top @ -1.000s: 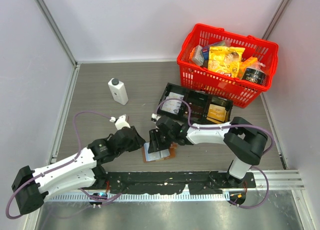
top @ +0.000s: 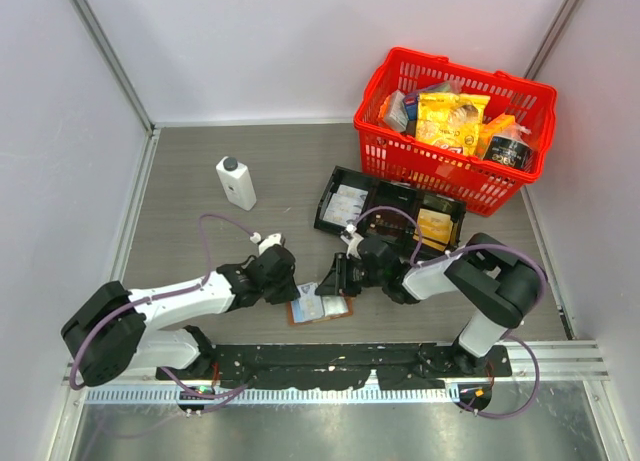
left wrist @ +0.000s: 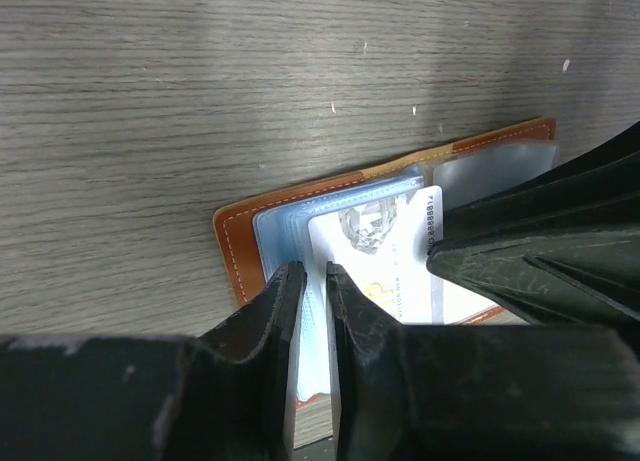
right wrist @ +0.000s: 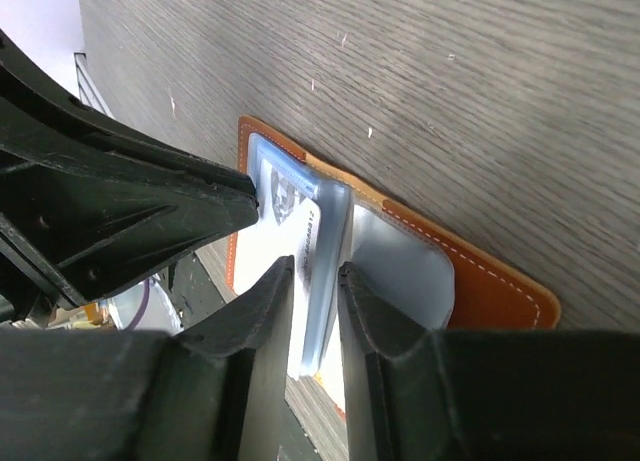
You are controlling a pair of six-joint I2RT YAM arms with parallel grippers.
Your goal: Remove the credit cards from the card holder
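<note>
The tan leather card holder [top: 341, 311] lies open on the grey table, with clear blue sleeves and a white card [left wrist: 385, 236] at its left end. My left gripper is low over that end, fingertips close together at the card's edge; whether they grip it cannot be seen surely. My right gripper sits on the holder too, its fingertips either side of an upturned sleeve edge [right wrist: 328, 241] with the card; contact on both sides is unclear.
A black divided tray [top: 330, 211] lies behind the right arm, a red basket [top: 450, 171] of snack packs at the back right. A white bottle [top: 236, 186] stands at the back left. The table's left part is clear except for the white bottle.
Over the last second my left gripper moved right onto the holder's end, and my right gripper shifted to the right along the holder, exposing more of the card.
</note>
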